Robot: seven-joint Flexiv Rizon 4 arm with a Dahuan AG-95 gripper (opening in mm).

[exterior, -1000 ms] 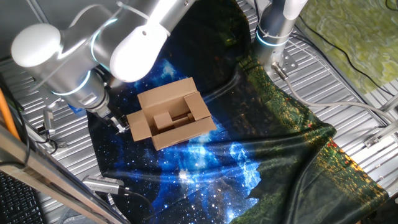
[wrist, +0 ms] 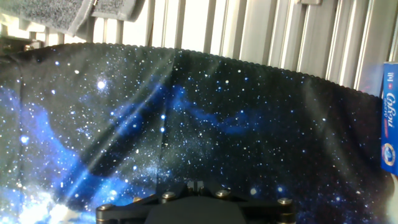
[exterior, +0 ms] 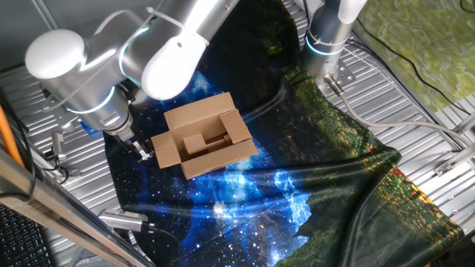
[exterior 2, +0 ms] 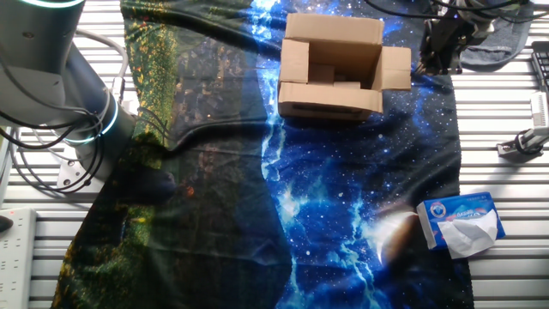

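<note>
An open cardboard box (exterior: 211, 163) stands on the dark galaxy-print cloth, its flaps folded outward or standing up. Smaller cardboard pieces (exterior: 194, 143) show inside it; whether they are loose or part of the box I cannot tell. My gripper (exterior: 145, 155) points down just beyond the box's left flap in exterior view 1. From the opposite side, the gripper (exterior 2: 420, 70) appears close to the box's right flap (exterior 2: 395, 68). In the wrist view, the gripper's fingertips (wrist: 191, 185) sit together at the bottom edge, with nothing visible between them. The box is outside that view.
A blue tissue pack (exterior 2: 463, 225) lies near the cloth's edge, well away from the box. The cloth (exterior 2: 223, 206) has folds, and its wide middle is bare. A metal post (exterior: 67, 211) and a grey device (exterior: 125, 220) with a cable stand at the left in exterior view 1.
The arm's upper links have shifted slightly to the right in exterior view 1, while the gripper's tip stays almost in place beside the flap. The box has not moved.
</note>
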